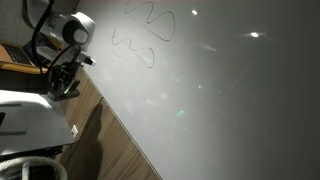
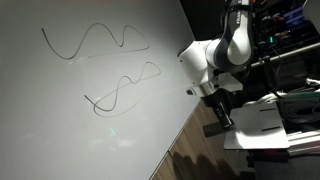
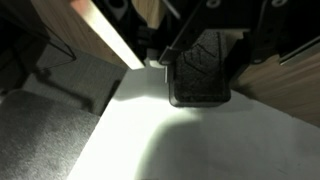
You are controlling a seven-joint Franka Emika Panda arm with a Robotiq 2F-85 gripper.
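Observation:
My gripper is shut on a dark, rounded block that looks like a whiteboard eraser [image 3: 200, 82]. In exterior view 2, the gripper [image 2: 219, 110] points downward at the board's right edge, with the dark eraser [image 2: 214, 128] at its tip, over the wood strip. The large whiteboard [image 2: 90, 125] carries two wavy dark pen lines [image 2: 124, 84], one above the other. Exterior view 1 shows the same lines [image 1: 133, 45] on the board near the arm; the gripper [image 1: 66, 88] is small and dark there.
Wood panelling [image 1: 112, 145] runs along the board's edge. A white table or tray surface [image 2: 258, 124] lies close beside the gripper. Grey floor or carpet [image 3: 45, 130] shows in the wrist view. The board's face is free of objects.

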